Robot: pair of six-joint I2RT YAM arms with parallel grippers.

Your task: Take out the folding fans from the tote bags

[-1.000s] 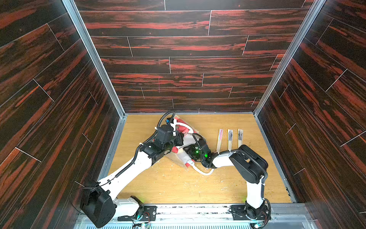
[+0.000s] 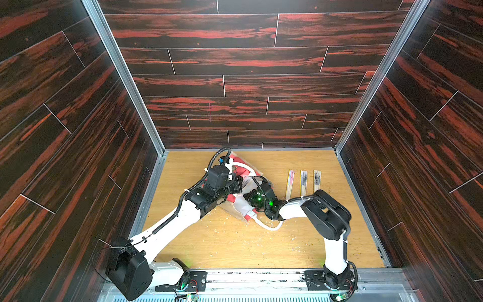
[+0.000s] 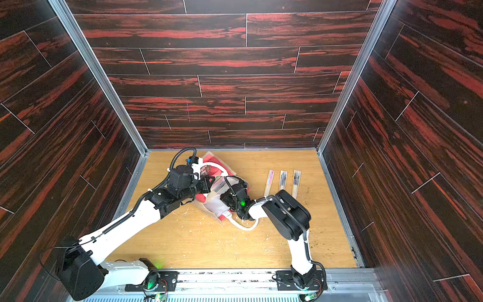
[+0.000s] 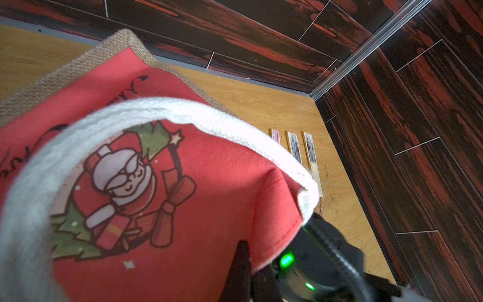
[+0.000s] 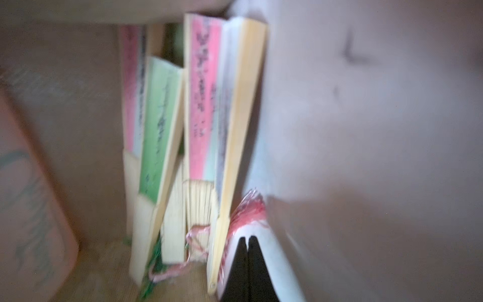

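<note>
The red tote bag (image 4: 211, 201) with white handles and a Santa print stands with its mouth toward me. My left gripper is shut on its red rim. Inside the bag, in the right wrist view, several folding fans lean upright: a green fan (image 5: 160, 130), a pink fan (image 5: 202, 100) and one with a pale wooden outer rib (image 5: 246, 90). My right gripper is shut with nothing between its fingertips. It is beside the lower end of the pale-ribbed fan, which lies just left of the fingers. A pink tassel (image 5: 249, 211) shows behind them.
To the right of the bag, three fans lie side by side on the table: a pink one (image 2: 289, 183), a grey one (image 2: 303, 182) and another grey one (image 2: 317, 180). The front of the table (image 2: 241, 246) is clear.
My right gripper has gone from open, below a spread-out fan, to shut. That fan now stands folded up among the others. The left gripper keeps its hold on the rim.
</note>
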